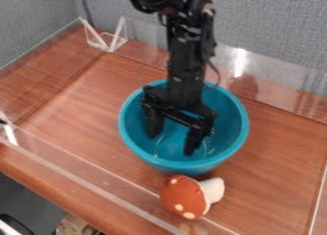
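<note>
My black gripper (175,126) reaches down from the top into a teal bowl (225,136) in the middle of the table. Its fingers are spread and sit low inside the bowl; whether anything is between them is hard to see, though none shows. An orange toy mushroom (183,198) with white spots and a pale stem lies just in front of the bowl.
A clear plastic corner bracket stands at the back left by the grey wall. The wooden table (64,105) is clear left of the bowl and to its right.
</note>
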